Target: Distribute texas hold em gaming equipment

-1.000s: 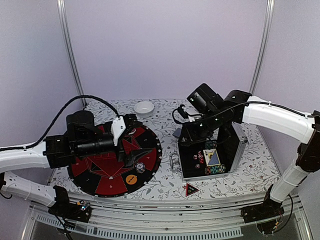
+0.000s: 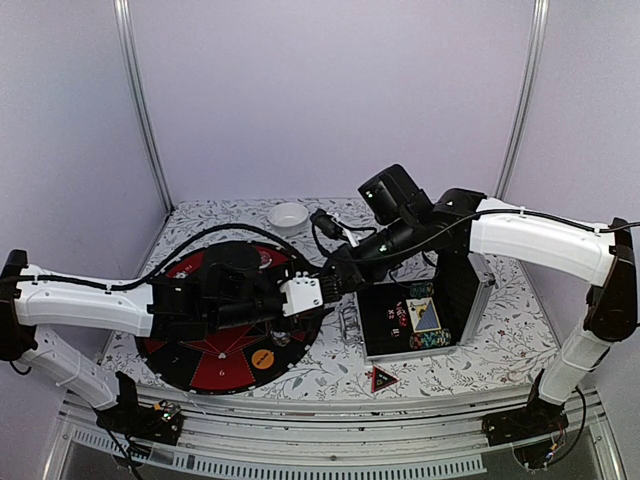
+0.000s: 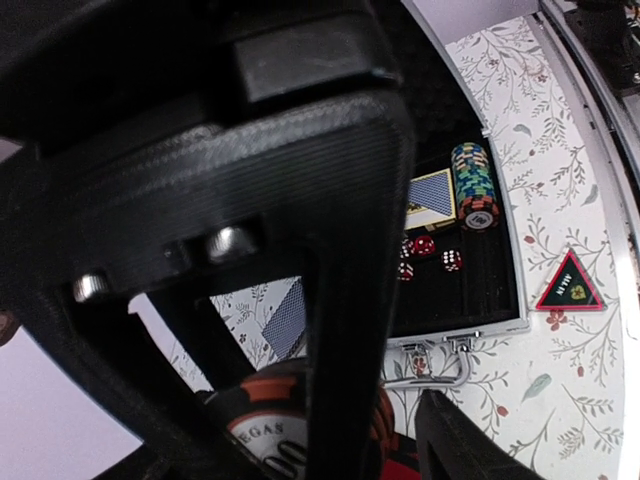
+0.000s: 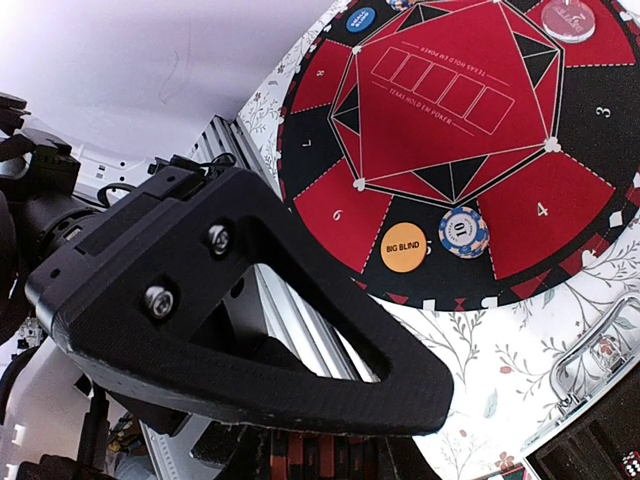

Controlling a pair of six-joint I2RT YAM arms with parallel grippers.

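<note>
My two grippers meet above the gap between the round poker mat (image 2: 220, 365) and the open case (image 2: 385, 355). An orange-and-black Vegas chip stack (image 3: 255, 432) sits at the fingers of my left gripper (image 2: 325, 290); how far these are closed is unclear. My right gripper (image 2: 350, 265) is shut on a chip stack, red-brown and black at its edge (image 4: 318, 458). The case holds dice (image 3: 424, 245), cards (image 3: 432, 195) and multicolour chips (image 3: 474, 185). A big blind button (image 4: 403, 247) and blue-white chips (image 4: 462, 232) lie on the mat.
A white bowl (image 2: 288, 215) stands at the back, a triangular all-in marker (image 3: 570, 287) in front of the case. The back of the table around the bowl is fairly clear; the case's raised lid (image 2: 470, 290) is at the right.
My left arm has swung right from over the mat to meet the right gripper. My right gripper has moved slightly left, away from over the case.
</note>
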